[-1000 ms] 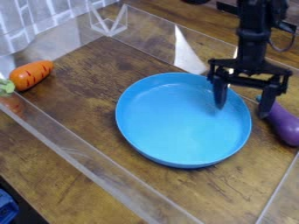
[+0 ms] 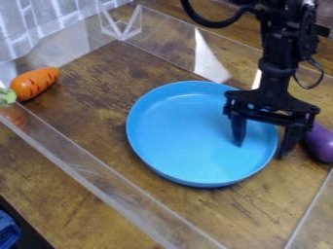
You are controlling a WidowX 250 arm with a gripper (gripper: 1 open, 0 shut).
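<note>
My black gripper (image 2: 266, 128) hangs down at the right side of a blue plate (image 2: 185, 136), its fingers open and low over the plate's right rim. A purple eggplant (image 2: 317, 146) lies just right of the plate, beside the right-hand finger and partly cut off by the frame. An orange carrot with a green top (image 2: 37, 82) lies at the far left. Nothing is held between the fingers.
Wooden floor (image 2: 104, 195) surrounds the plate, with free room to the left and below. White glare shows on the tray wall behind the gripper, and clear tray walls run along the left and top.
The gripper has come forward and down toward the plate's right rim, beside the eggplant. The plate has stayed in about the same place.
</note>
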